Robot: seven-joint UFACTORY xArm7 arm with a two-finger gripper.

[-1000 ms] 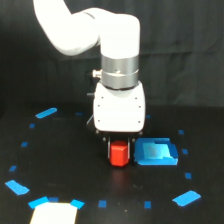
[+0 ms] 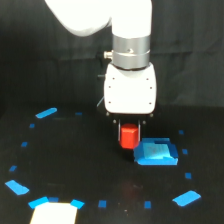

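A red block sits between the fingers of my gripper, below the white hand near the middle of the camera view. My gripper looks shut on it, though the fingers show only faintly against the dark background. Just right of the block is a blue tray with a lighter blue inside. The block is close to the tray's left edge; whether its underside touches anything is hard to tell.
Blue tape strips and several small blue squares mark the black table. A pale, light-coloured object stands at the front left. The table's left and middle front are otherwise clear.
The arm has moved up and slightly right in the view, and the red block has moved with it towards the tray. The tray has not moved.
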